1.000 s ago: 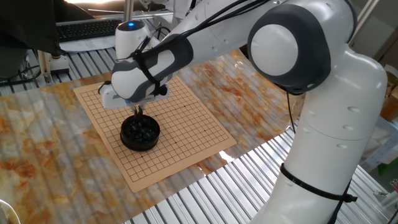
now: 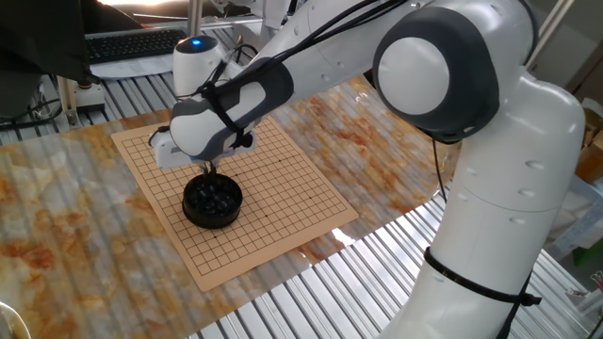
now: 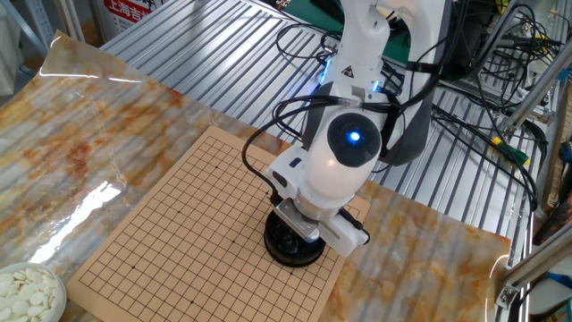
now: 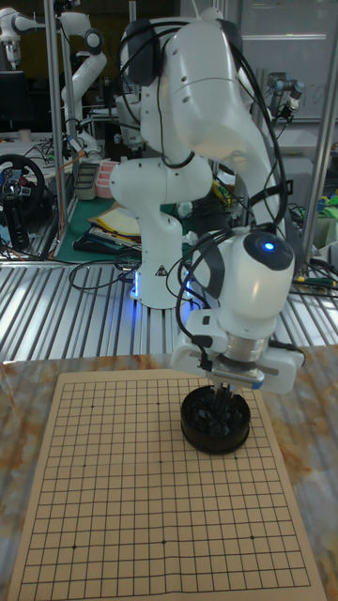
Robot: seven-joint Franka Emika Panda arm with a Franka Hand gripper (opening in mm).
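A round black bowl [image 2: 212, 215] filled with black go stones [image 2: 215, 195] stands on the gridded go board [image 2: 292, 198]. My gripper [image 4: 222, 403] points down over the bowl, its fingertips reaching inside the rim. In exterior view 2 the hand covers part of the bowl [image 3: 293, 255]. The dark fingers blend with the dark stones, so neither the gap between them nor anything held there can be made out.
A white bowl of white stones [image 3: 29, 293] sits beside the board's corner in exterior view 2. Most of the board [image 4: 110, 481] is bare. Marbled table surface [image 3: 134, 134] lies free around it, with a ribbed metal bench [image 3: 201, 54] beyond.
Over the last second my gripper has come down slightly, bringing its fingertips lower at the bowl. The bowl and board have stayed put.
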